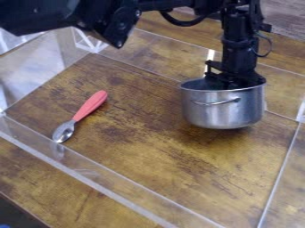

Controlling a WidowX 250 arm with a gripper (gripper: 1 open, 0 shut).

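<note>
A steel pot (222, 109) is tilted at the right of the camera view, its opening tipped away from the camera and its wire handle showing on the near side. My black gripper (231, 75) reaches down into the back of the pot's opening, where its fingers are mostly hidden by the rim and the dark housing, so their state is hard to see. The pot's inside is out of sight. A spoon with a red handle (88, 108) lies on the wooden table to the left, well apart from the pot.
Clear plastic edging (107, 180) runs along the front and sides of the wooden work area (131, 142). The middle and front of the table are clear.
</note>
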